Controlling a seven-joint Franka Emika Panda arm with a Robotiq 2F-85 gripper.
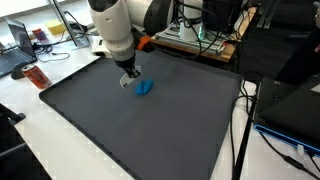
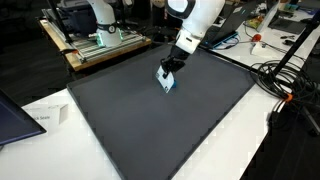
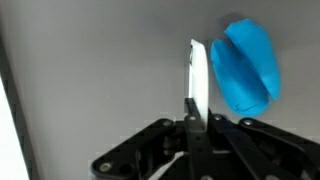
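On the grey board lies a blue object that looks soft or folded. In the wrist view this blue object shows two rounded lobes, to the right of my gripper. The gripper is shut and points down close to the board, just beside the blue object. A narrow white piece runs forward along the fingers; whether it is part of the fingers or something thin between them, I cannot tell. The second exterior view shows the gripper low over the board, partly covering the blue object.
The dark grey board has wide clear room toward the front. An orange-red can stands off its left edge, near a laptop. Cables lie beyond the board's sides.
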